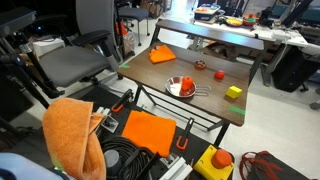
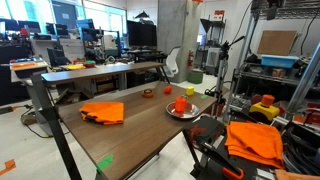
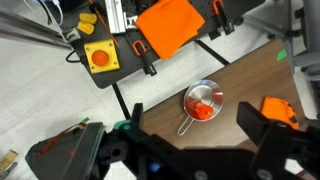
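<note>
A pan [image 1: 174,91] with a handle rests on the brown table and holds a red-orange item [image 1: 187,84]. In the wrist view the pan [image 3: 190,104] lies below and between my fingers, with the red item [image 3: 202,112] in it. My gripper is open, its dark fingers wide apart, and nothing shows between them. An orange cloth [image 1: 160,54] lies near the table's far left corner in exterior view 1. A yellow block [image 1: 234,92] sits to the right of the pan, and a small red object [image 1: 219,75] lies behind it.
Beside the table, a second orange cloth [image 1: 149,131] lies on a dark surface with coiled cables [image 1: 125,155]. A yellow box with a red-orange button [image 1: 222,158] stands there too. Bare table [image 2: 140,124] separates the pan from the cloth on it.
</note>
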